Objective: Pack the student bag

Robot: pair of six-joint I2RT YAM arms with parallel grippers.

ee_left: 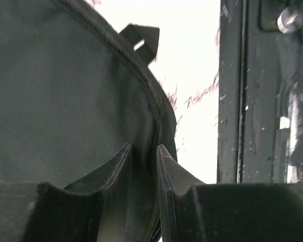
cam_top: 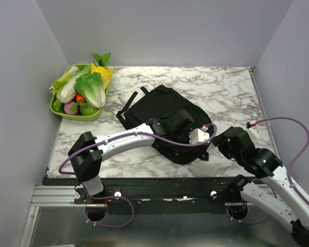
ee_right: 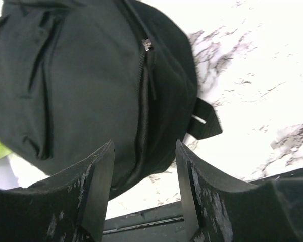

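The black student bag (cam_top: 153, 105) lies flat in the middle of the marble table. My left gripper is over its lower right part. Seen from the left wrist, this gripper is part open, its narrow gap over the bag's dark fabric (ee_left: 65, 101) close to the zip edge; whether the tips touch the cloth is unclear. My right gripper stands wide open and empty, off the bag's right side. A zipper pull (ee_right: 147, 44) shows along the bag's seam, and the flap looks lowered over the opening. Nothing inside can be seen.
A green basket (cam_top: 82, 117) full of vegetables stands at the back left. A short strap tab (ee_right: 207, 121) sticks out from the bag's edge. The marble behind and to the right is bare, and a dark rail (cam_top: 159, 183) runs along the front edge.
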